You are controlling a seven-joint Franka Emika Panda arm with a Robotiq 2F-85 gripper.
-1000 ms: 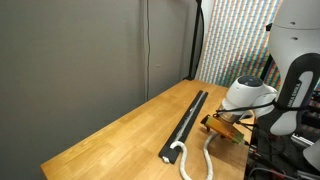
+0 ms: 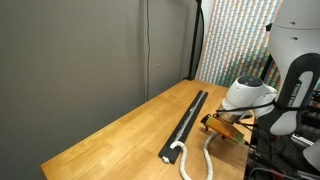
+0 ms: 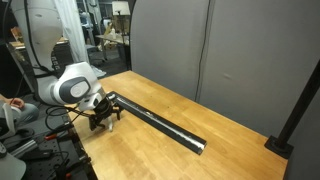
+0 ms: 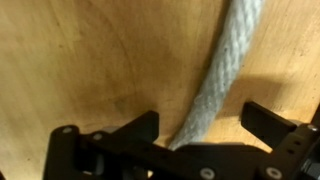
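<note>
A pale grey rope [image 4: 224, 68] runs across the wooden table in the wrist view, from the top edge down between the fingers of my gripper. The fingers stand apart, one finger on either side of the rope, with bare wood showing beside it. In exterior view 1 the rope [image 2: 184, 165] lies in a loose U near the table's front edge, one end by the dark strip and the other running up under my gripper. Exterior view 2 shows only a short piece of rope [image 3: 111, 125] below the arm.
A long black strip with a lighter groove [image 3: 160, 124] lies along the table. Clear wooden tabletop [image 2: 115, 135] spreads to its left in exterior view 1. A grey partition [image 2: 90, 70] stands behind the table.
</note>
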